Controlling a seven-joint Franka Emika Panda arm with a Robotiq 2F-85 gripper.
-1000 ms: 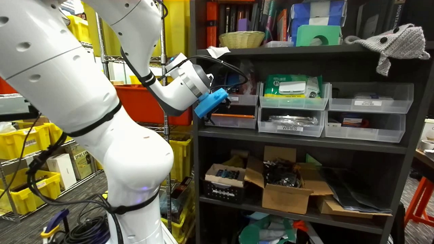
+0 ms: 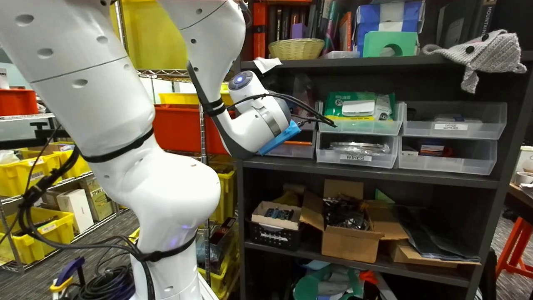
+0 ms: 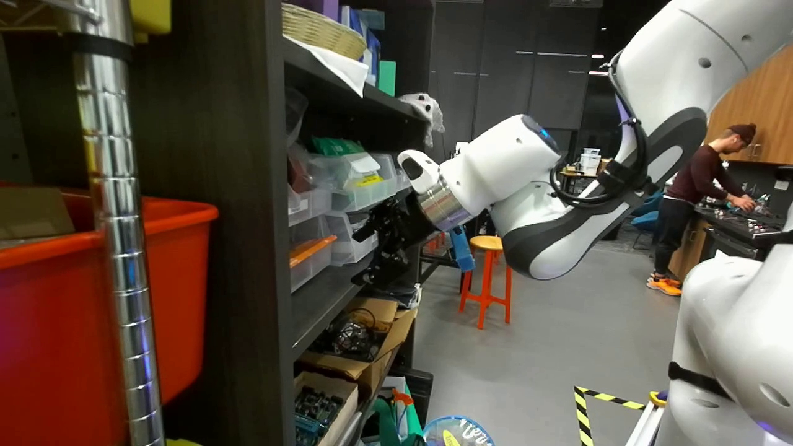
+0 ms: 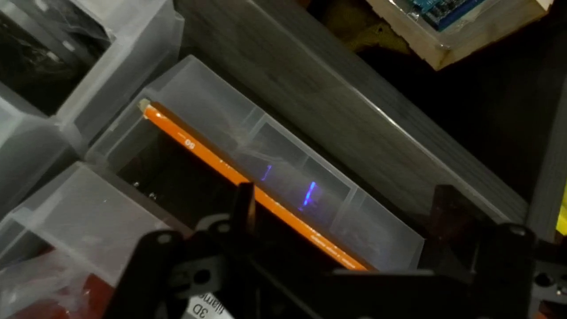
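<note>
In the wrist view, a long orange bar [image 4: 210,157] with white markings lies lengthwise along a clear plastic bin [image 4: 186,79]. Its lower end runs behind the dark gripper body. My gripper is open, its two black fingers wide apart on either side of the bin's lower part. Nothing shows gripped between them. From the side, the gripper [image 3: 362,253] points at the bins on the middle shelf, with the orange bar [image 3: 313,250] to its left. Whether a finger touches the bin or the bar, I cannot tell. Exterior view 1 hides the fingers behind the wrist.
Other clear bins stand beside and above, including one labelled wires [image 2: 357,159]. The dark shelf board [image 4: 340,79] runs along the bin's front. Open cardboard boxes [image 2: 349,242] fill the shelf below. An orange tub [image 3: 148,297] stands left of the bookcase.
In exterior view 1 the arm has swung right. The wrist and its blue piece now sit slightly further right and lower, still covering part of the bin with the orange bar. The shelf's contents look unmoved.
</note>
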